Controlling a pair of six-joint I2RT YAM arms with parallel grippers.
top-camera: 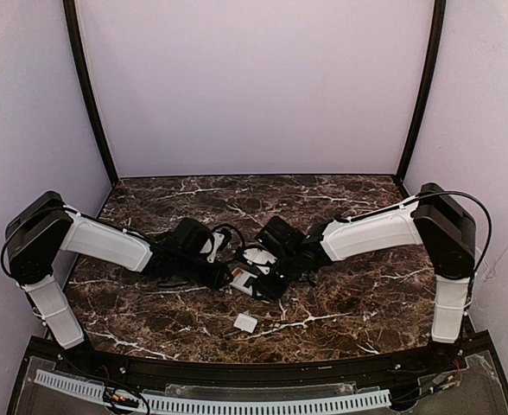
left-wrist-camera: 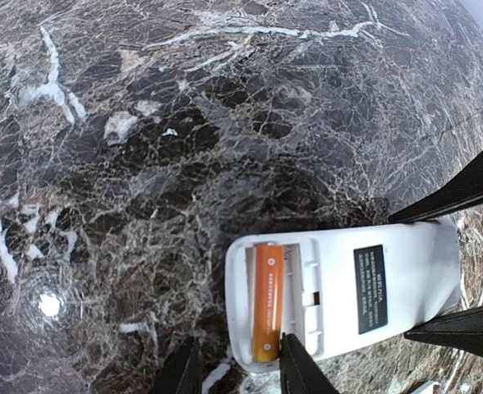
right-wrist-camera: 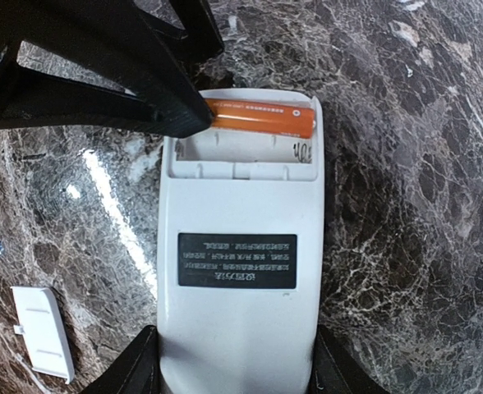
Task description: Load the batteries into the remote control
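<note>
The white remote (right-wrist-camera: 238, 320) has its back up, battery bay uncovered. My right gripper is shut on its far end from the bay. An orange battery (right-wrist-camera: 266, 117) (left-wrist-camera: 266, 304) lies along the bay's outer slot; the slot beside it shows empty, with a spring at one end. My left gripper has its fingertips at the bay end, one at or against the battery; it looks part open, and whether it grips anything is unclear.
The white battery cover (right-wrist-camera: 40, 332) (top-camera: 244, 322) lies loose on the marble table (top-camera: 349, 311), near the front. The table's back half is mostly clear.
</note>
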